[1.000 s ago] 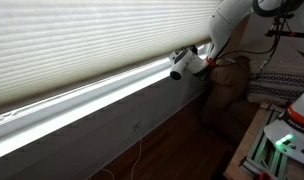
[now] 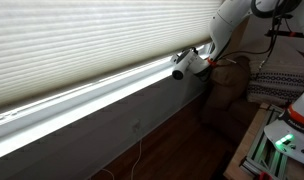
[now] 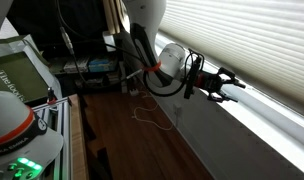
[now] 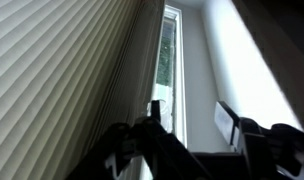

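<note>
A pale pleated blind [image 2: 92, 40] hangs over the window, with a bright strip of glass showing under its lower edge. Below that runs the white windowsill [image 2: 82, 125]. My gripper [image 3: 234, 88] is at the window, close to the blind's lower edge and the sill. In the wrist view the dark fingers [image 4: 154, 112] stand apart at the bottom, open, and nothing shows between them. There the blind [image 4: 52, 80] fills the left side, and a narrow strip of window [image 4: 167, 60] lies beyond the gap. Whether a finger touches the blind, I cannot tell.
A brown armchair [image 2: 230, 95] stands beneath the arm at the right. A white cord [image 2: 138, 150] hangs from the wall outlet to the wooden floor [image 3: 132, 150]. The floor in front of the window is mostly clear.
The blind looks unchanged.
</note>
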